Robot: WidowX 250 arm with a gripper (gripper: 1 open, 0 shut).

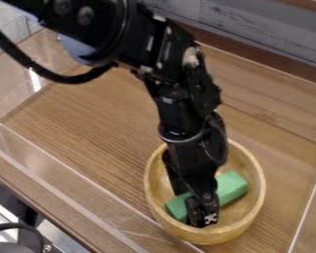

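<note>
My black gripper (197, 203) reaches down into a round yellow bowl (247, 219) at the lower right, its open fingers over a green block (231, 186) lying in the bowl. The gripper hides the middle of the block, so I cannot tell whether the fingers touch it.
The wooden counter (82, 119) is bare to the left of and behind the bowl. A white panelled wall (260, 40) stands at the back. Black cables show at the lower left, past the counter's edge.
</note>
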